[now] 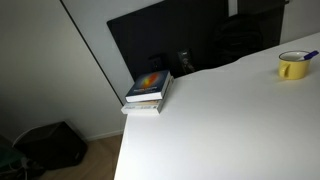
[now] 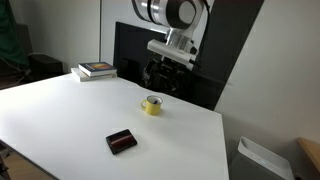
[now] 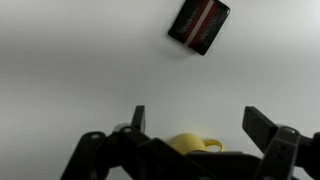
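A yellow mug (image 1: 292,68) stands upright on the white table, with a blue-tipped object (image 1: 310,55) sticking out of it. In exterior view 2 the mug (image 2: 152,105) is in front of the robot arm. A dark rectangular object (image 2: 121,141) with a red stripe lies flat nearer the front; the wrist view shows that striped object (image 3: 199,24) at the top. My gripper is open, its fingers wide apart and nothing between them. Part of the mug (image 3: 188,143) shows below, partly hidden by the gripper's body.
Stacked books (image 1: 148,90) lie at the table's far left corner. A white tray (image 2: 262,158) is at the right in exterior view 2. Behind the table stands a dark panel (image 1: 165,35). Much of the white table (image 2: 65,120) is bare.
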